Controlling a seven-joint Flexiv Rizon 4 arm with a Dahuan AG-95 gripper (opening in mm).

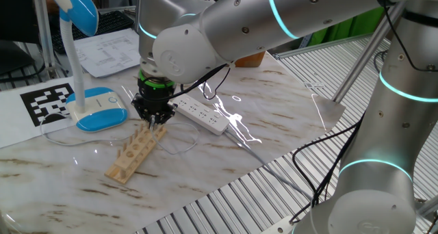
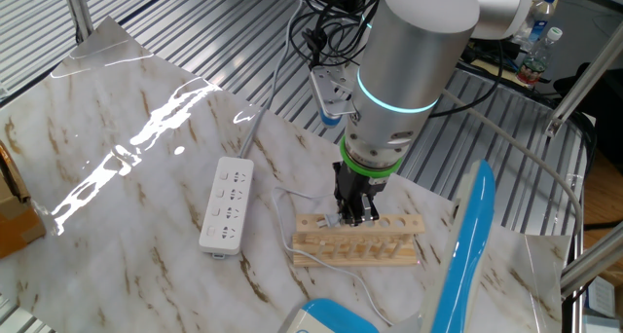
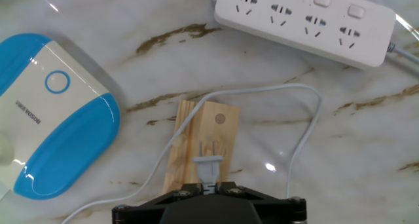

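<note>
A white two-pin plug shows at the bottom middle of the wrist view, pins pointing away from my gripper. The fingers close in on both sides of the plug's tail, and the gripper looks shut on it. Beneath lies a pale wooden rack with holes and pegs; whether the plug touches it is unclear. In exterior view 1 the gripper is over the far end of the rack. A white power strip lies apart from the plug, at the top right of the wrist view.
A blue and white desk lamp stands left of the rack, its thin white cable looping over the marble table. A cardboard box sits at the table's side. The white cable lies on the tabletop between the strip and the rack.
</note>
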